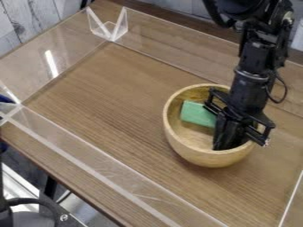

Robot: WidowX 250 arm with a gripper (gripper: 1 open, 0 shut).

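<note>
A round wooden bowl [190,144] rests on the wooden table at right of centre, with a green rectangular block [196,113] inside it, toward its back left. My black gripper [228,137] reaches down from above into the right part of the bowl, beside the block. Its fingertips are dark and partly hidden, so what lies between them does not show clearly.
The left and middle of the wooden table [101,97] are clear. Clear panel edges and a small transparent piece lie toward the back left. A dark round fixture [24,213] sits at the bottom left corner.
</note>
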